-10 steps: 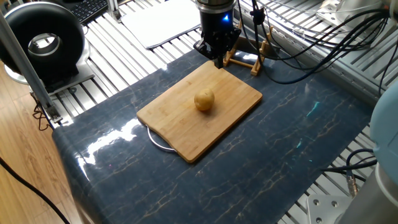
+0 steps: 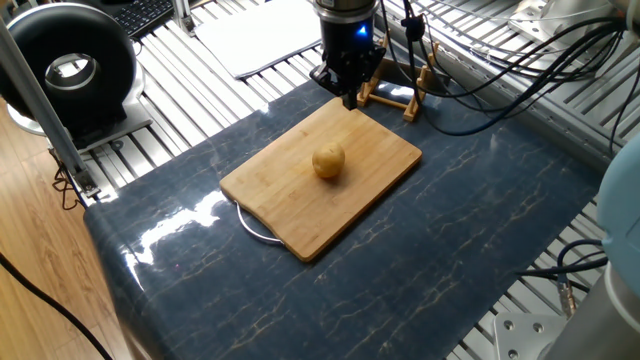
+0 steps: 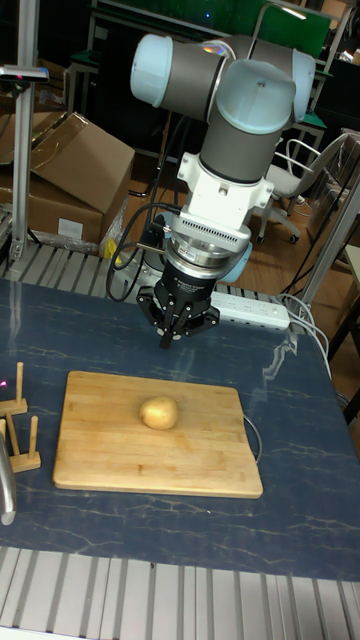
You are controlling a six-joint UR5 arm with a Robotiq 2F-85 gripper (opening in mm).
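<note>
A round yellow-brown potato rests near the middle of a wooden cutting board. From the other side, the potato shows as an oval on the board. My black gripper points down over the board's far edge in exterior view 1, apart from the potato. Exterior view 3 has the gripper above and behind the board, with clear space between it and the potato. Its fingers are dark and small, and their spacing is not clear. Nothing shows held below them.
A dark marbled cloth covers the table, with open room around the board. Close by my gripper stands a wooden rack. Black cables hang at the right. A power strip lies behind. The board has a metal handle.
My gripper has shifted very slightly left in exterior view 1. Teal glints on the cloth at the right have faded. The potato and board have stayed put.
</note>
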